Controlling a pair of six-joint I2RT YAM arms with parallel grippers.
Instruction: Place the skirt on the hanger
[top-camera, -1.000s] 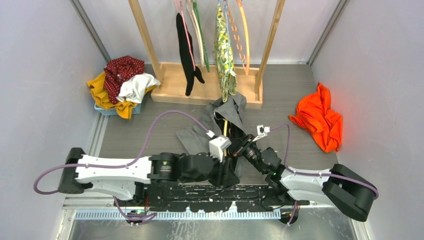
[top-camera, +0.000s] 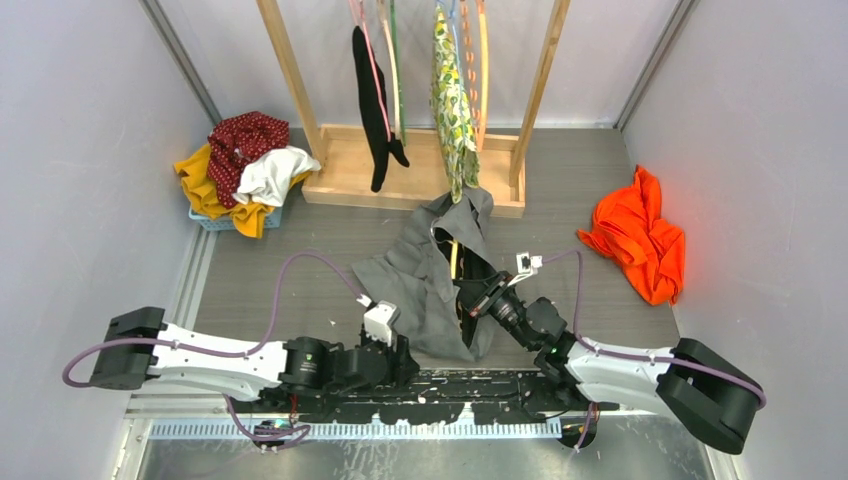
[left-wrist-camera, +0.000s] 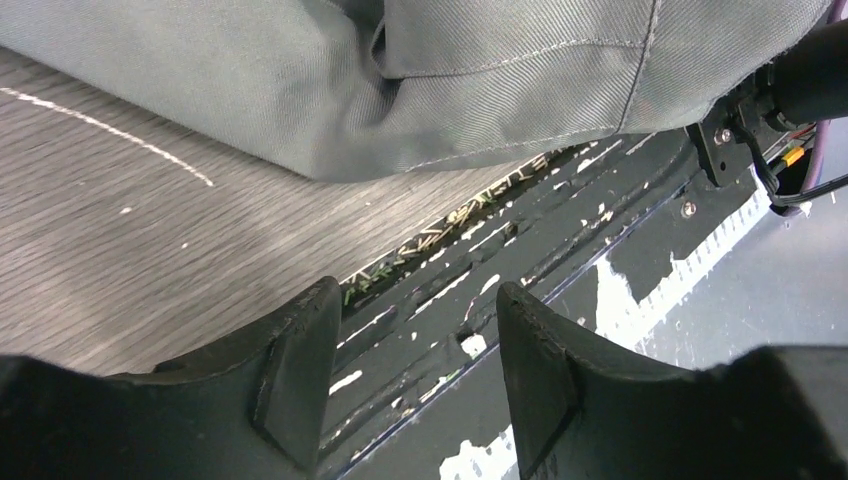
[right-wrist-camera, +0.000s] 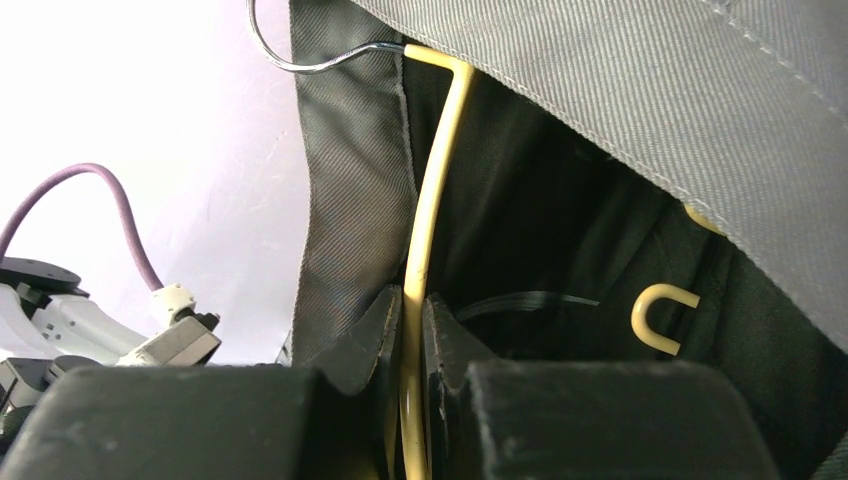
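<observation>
The grey skirt (top-camera: 405, 280) lies spread on the floor in front of the wooden rack, its waist opening facing my right arm. Inside that opening is a yellow hanger (right-wrist-camera: 428, 200) with a metal hook; the skirt's dark inner side surrounds it, and part of the hanger is covered by cloth. My right gripper is shut on the hanger's yellow bar, one finger on each side. In the left wrist view, my left gripper stands open and empty, near the skirt's lower edge (left-wrist-camera: 450, 150) but apart from it.
Clothes hang from the rack (top-camera: 350, 190), among them a patterned green-yellow piece (top-camera: 455, 110) just behind the skirt. A basket (top-camera: 210, 218) heaped with clothes stands at the left; an orange cloth (top-camera: 637, 240) lies at the right. Floor left of the skirt is clear.
My left gripper has moved left, away from the right gripper and the hanger, uncovering more of the skirt. The right arm has barely moved. The hanging clothes sway slightly.
</observation>
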